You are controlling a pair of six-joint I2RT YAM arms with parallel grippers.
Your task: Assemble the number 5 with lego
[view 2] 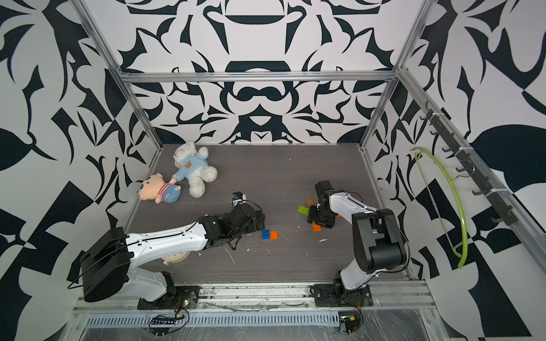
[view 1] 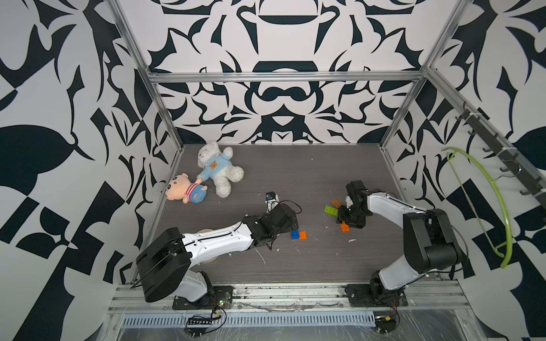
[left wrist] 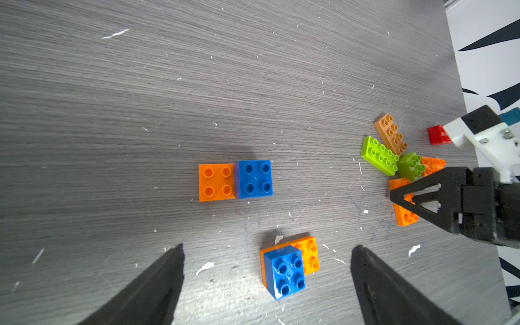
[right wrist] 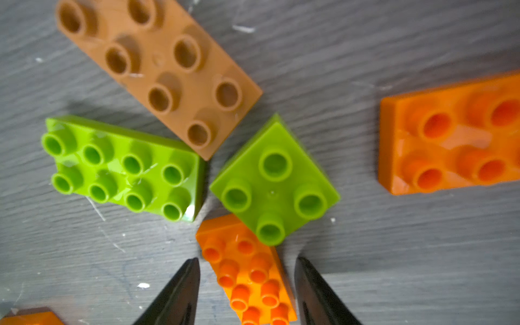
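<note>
My left gripper is open above the table, its fingers wide apart. Below it, a blue brick point(left wrist: 288, 273) sits raised on an orange brick point(left wrist: 309, 254). Farther up in the left wrist view, another orange brick point(left wrist: 216, 182) lies against another blue brick point(left wrist: 253, 179). In the right wrist view my right gripper stands part open, with an orange eight-stud brick point(right wrist: 254, 281) in the space between its fingers. A square green brick point(right wrist: 273, 187) overlaps that brick's far end. A lime brick point(right wrist: 124, 170) and a brown brick point(right wrist: 162, 75) are nearby.
To the right lies another orange brick point(right wrist: 455, 140); an orange corner point(right wrist: 32, 318) shows at lower left. A red brick point(left wrist: 438, 134) is beside my right gripper. Soft toys, a white bear point(view 1: 219, 168) and a pink doll point(view 1: 186, 188), occupy the back left. The back centre is free.
</note>
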